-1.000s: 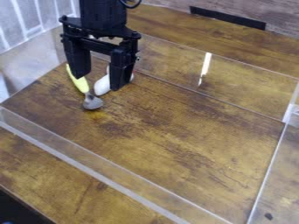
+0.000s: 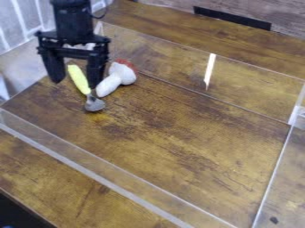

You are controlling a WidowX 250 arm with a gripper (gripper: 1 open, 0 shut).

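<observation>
My black gripper point(image 2: 74, 56) hangs at the upper left of the camera view, over the far left part of the wooden table, its two fingers spread apart. Just below and right of it lie a yellow elongated object point(image 2: 78, 77), a white object point(image 2: 112, 81) with some red at its far end, and a small grey metal piece point(image 2: 94, 104). I see nothing clearly held between the fingers.
The wooden table point(image 2: 179, 151) is mostly clear at the centre and right. Clear plastic walls edge the area at left and right. A thin white strip point(image 2: 210, 71) shows at the back right.
My gripper has moved left and away toward the back, uncovering more of the yellow and white objects. The objects look unmoved.
</observation>
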